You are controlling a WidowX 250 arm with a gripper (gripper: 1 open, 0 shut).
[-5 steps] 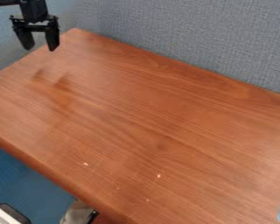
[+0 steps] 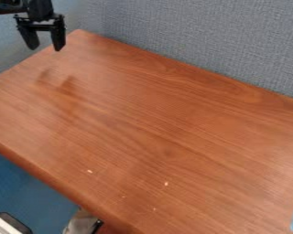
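Note:
My black gripper [image 2: 44, 42] hangs at the top left of the camera view, above the far left corner of the wooden table [image 2: 149, 119]. Its two fingers point down and stand apart, open, with nothing visible between them. The tabletop holds only a few small pale specks.
A grey fabric partition [image 2: 198, 37] runs along the table's back edge. Blue floor [image 2: 27, 187] shows past the near left edge, with a white object [image 2: 3, 226] at the bottom left corner. The tabletop is clear.
My gripper has risen very slightly over the last second; nothing else has visibly changed.

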